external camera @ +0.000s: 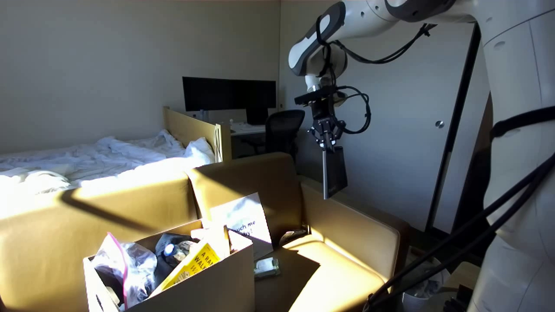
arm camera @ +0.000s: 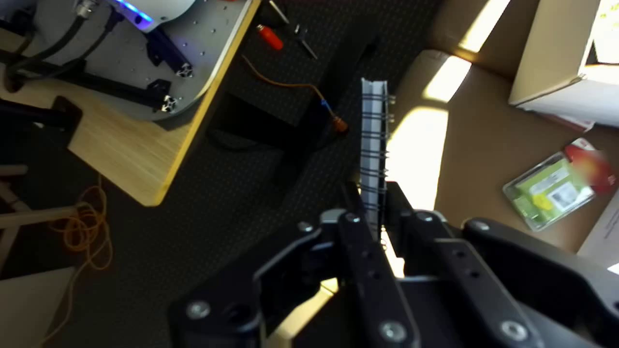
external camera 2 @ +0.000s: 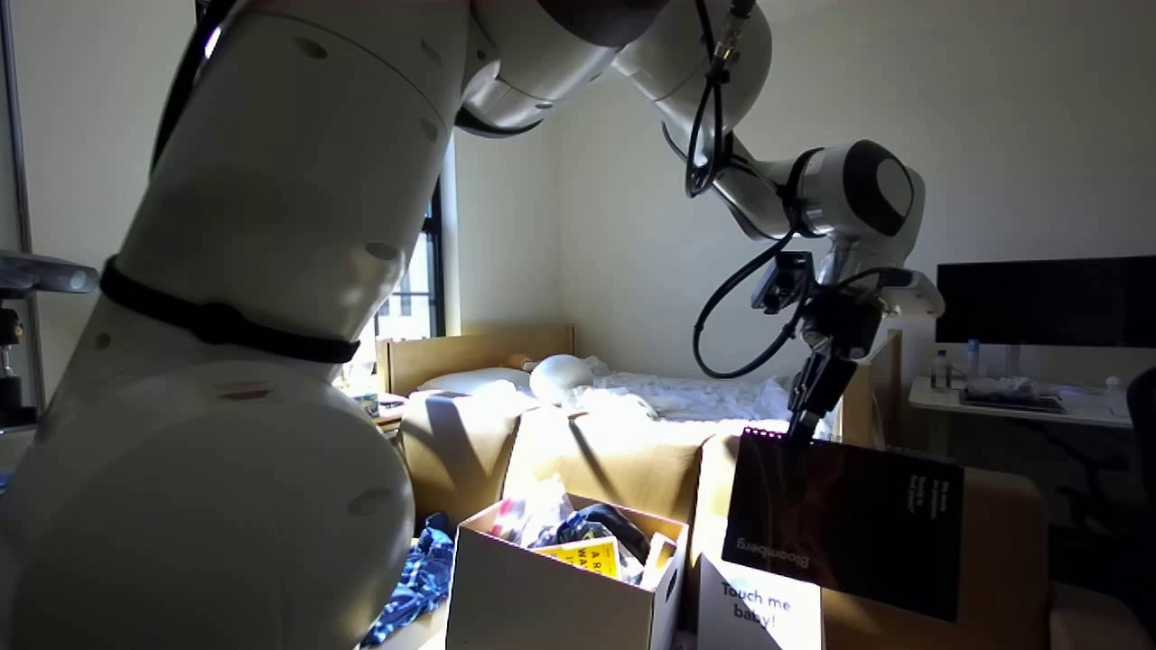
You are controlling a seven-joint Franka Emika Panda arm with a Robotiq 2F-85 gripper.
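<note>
A black spiral-bound notebook [external camera 2: 851, 525] with "Bloomberg" on its cover hangs in the air, gripped near its bound edge. My gripper [external camera: 326, 145] is shut on it, above the sofa's right armrest in exterior view 1. From the wrist, the wire binding of the notebook [arm camera: 373, 145] runs straight out between the two fingers. To the left in exterior view 1 stands an open cardboard box [external camera: 208, 283], holding a plastic bag [external camera: 132, 268], a yellow book [external camera: 200, 265] and dark items. The notebook is well apart from the box.
A white "Touch me baby!" sign [external camera: 247, 221] leans on the brown sofa [external camera: 354, 221] beside the box. A small green clear-cased package [arm camera: 551, 191] lies on the seat. Sunlit seat space is free near the armrest. A bin [external camera: 424, 281] stands beyond the armrest.
</note>
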